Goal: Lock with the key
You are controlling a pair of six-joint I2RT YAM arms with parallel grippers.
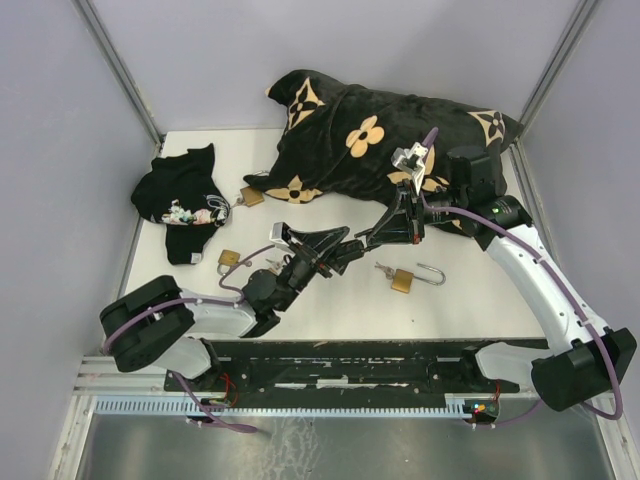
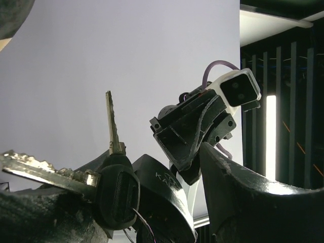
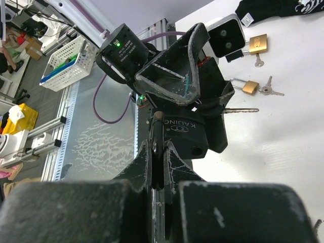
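Over the middle of the table, my two grippers meet tip to tip. In the top view my left gripper comes from the lower left and my right gripper from the upper right. Two black-headed keys show in the left wrist view, with one blade upright and another pointing left. They lie between my left fingers, which stand apart. In the right wrist view my right gripper is shut on a narrow black object. A metal blade juts out beside the left gripper.
A brass padlock lies on the table below the right gripper, its shackle pointing right. Other padlocks lie on the left side. Black cloths fill the back and left; the front centre is clear.
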